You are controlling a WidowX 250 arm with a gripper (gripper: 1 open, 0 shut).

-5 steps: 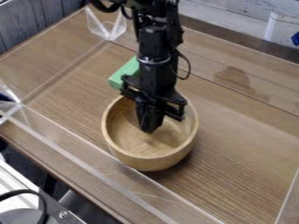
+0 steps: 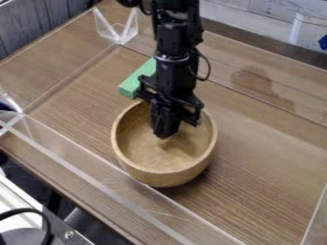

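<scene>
My black gripper (image 2: 163,124) reaches down from the top of the camera view, its fingertips inside the upper part of a round wooden bowl (image 2: 166,165). It is shut, and I see nothing held between its fingers, though the tips are dark and partly hard to tell apart. A green block (image 2: 133,78) lies on the table behind the bowl, partly hidden by the arm.
The wooden table (image 2: 255,182) has free room to the right and left of the bowl. A clear plastic piece (image 2: 115,29) stands at the back left. The table's edge runs along the lower left, with cables beyond it.
The gripper has shifted slightly within the top of the bowl. The bowl stands in about the same place.
</scene>
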